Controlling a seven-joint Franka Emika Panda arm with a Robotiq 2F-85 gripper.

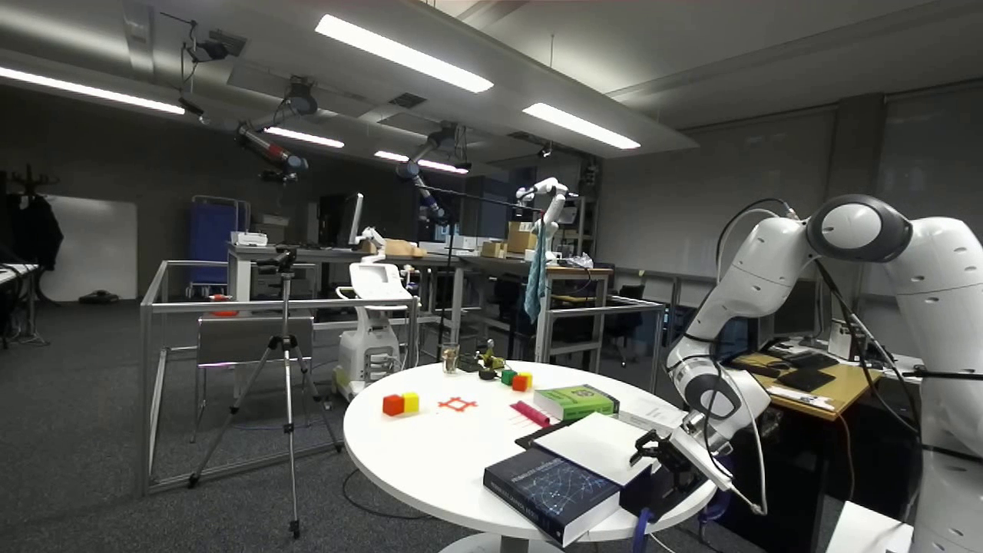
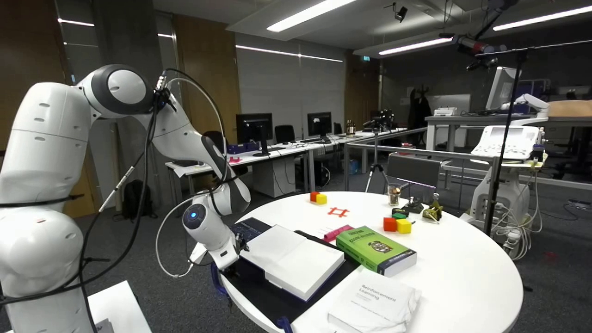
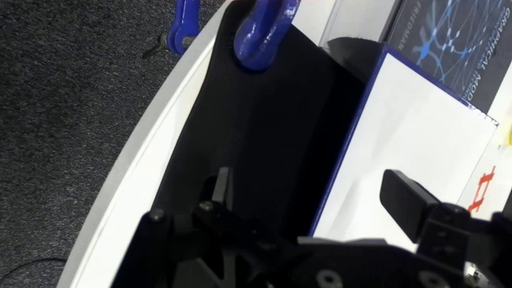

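Note:
A large book with blank white pages and a blue cover lies open on a black mat (image 2: 244, 286), near the rim of the round white table. My gripper (image 1: 652, 465) is at the book's near side, low over the table edge. In the wrist view the gripper stands open, its fingers wide apart. One finger (image 3: 223, 186) shows over the black mat, the other over the open book's white page, so the blue book edge runs between them. Nothing is visibly gripped. Whether either finger touches the book I cannot tell.
A dark blue book (image 1: 553, 488), a green book (image 2: 374, 247) and a white book (image 2: 377, 302) surround the open one. Blue clamps (image 3: 261, 38) hold the mat at the rim. Coloured cubes (image 1: 401, 404) and a red grid (image 1: 457, 404) lie farther off. The left tabletop is mostly clear.

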